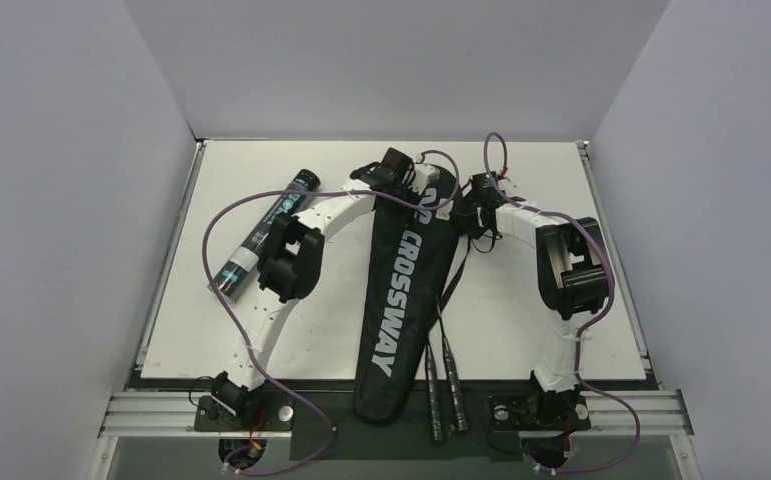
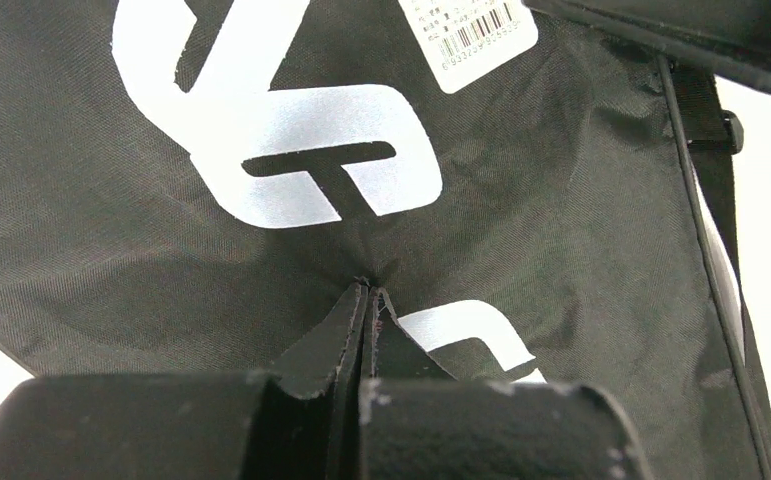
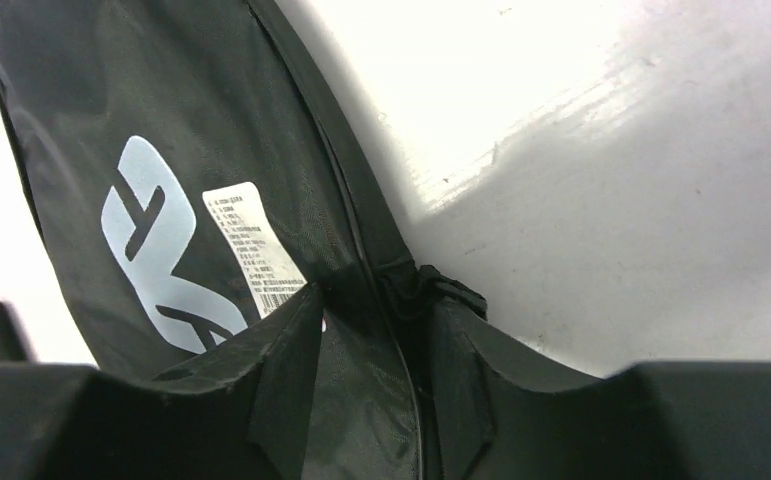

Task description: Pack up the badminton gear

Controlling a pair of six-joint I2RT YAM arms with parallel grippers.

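A long black racket bag [image 1: 393, 300] with white CROSSWAY lettering lies lengthwise down the middle of the table, its near end over the front edge. My left gripper is shut on a pinch of its fabric near the far end; creases gather at the fingertips. At the bag's right edge, my right gripper is partly open, with the zipper edge [image 3: 386, 325] running between its spread fingers. Two racket handles [image 1: 434, 395] stick out of the bag's open lower right side; their heads are hidden.
A dark shuttlecock tube [image 1: 264, 235] lies at an angle on the left, behind the left arm. A black strap [image 1: 454, 285] trails along the bag's right side. Bare white table [image 1: 506, 320] shows to the lower right.
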